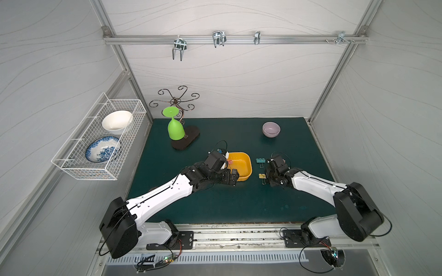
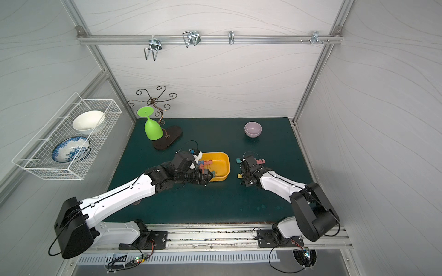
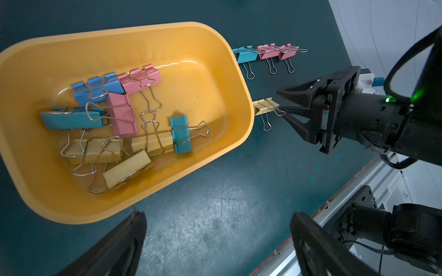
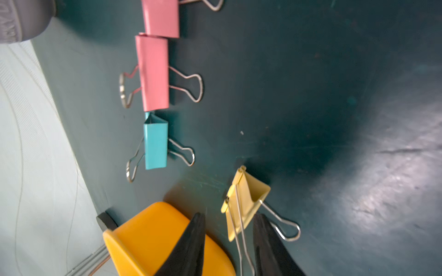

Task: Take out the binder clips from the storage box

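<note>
In the left wrist view, the yellow storage box [image 3: 202,87] holds several binder clips in blue, pink, teal and yellow, including a teal clip [image 3: 181,133] near its right side. My left gripper is open, its fingers empty, over the box's near edge. On the table right of the box lies a yellow clip [image 4: 246,197]; my right gripper stands open right at it, one wire handle showing between the fingertips. A teal clip [image 4: 156,142] and two pink clips form a row behind it.
A lilac bowl [image 1: 271,129] stands at the back right of the table. The green goblet [image 1: 175,128] hangs on a metal stand at the back left. A wire basket [image 1: 69,158] with two bowls is mounted on the left wall. Front table space is clear.
</note>
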